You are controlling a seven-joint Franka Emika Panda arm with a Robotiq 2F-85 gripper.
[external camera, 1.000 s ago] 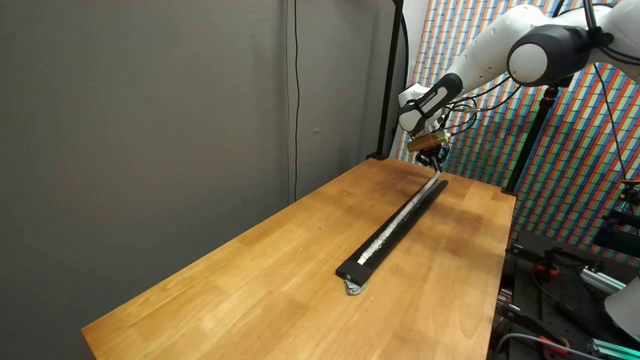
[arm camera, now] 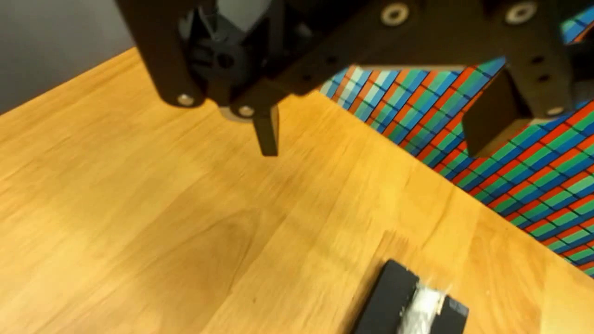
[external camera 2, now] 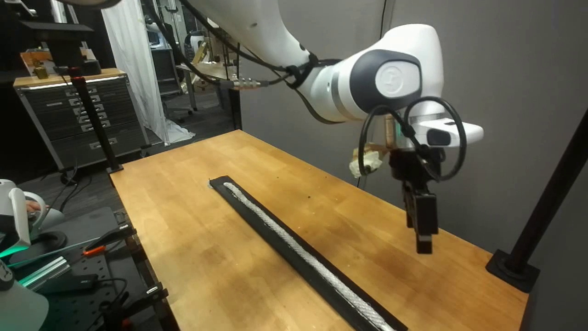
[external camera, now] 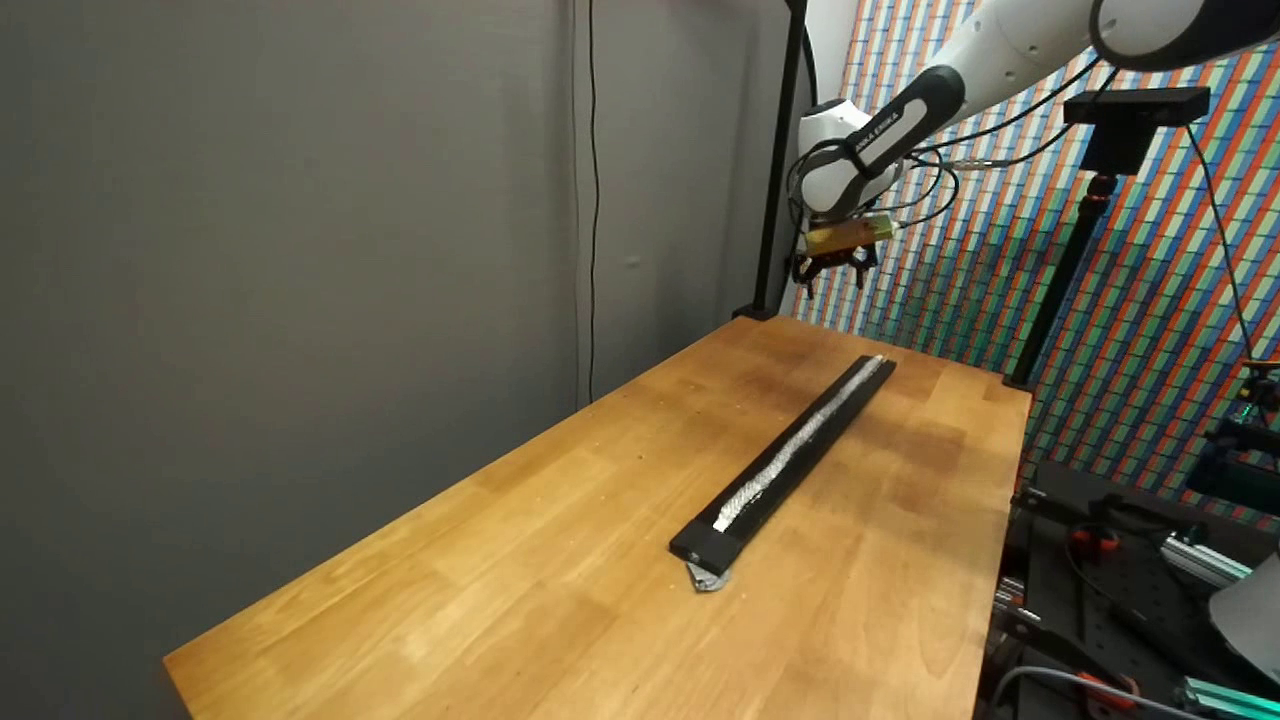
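Observation:
A long black channel (external camera: 828, 446) lies on the wooden table, with a silvery braided strip (external camera: 798, 444) running along its groove. In exterior view 2 the same strip (external camera 2: 297, 246) rests between the channel's black sides (external camera 2: 264, 234). A grey tip pokes out under the channel's near end in exterior view 1. High above the table's far end, apart from the channel, my gripper (external camera: 836, 288) hangs open and empty. The wrist view shows its fingers (arm camera: 267, 133) spread wide, with the channel's end (arm camera: 387, 298) and the strip (arm camera: 420, 311) at the bottom edge.
Most of the wooden table (external camera: 540, 576) is bare on both sides of the channel. Black posts stand at the far corners, one post (external camera: 780, 168) by the grey wall and another post (external camera: 1062, 282) to the right. Cables loop around the arm's wrist.
My gripper has risen away from the strip's far end, where it was a second ago.

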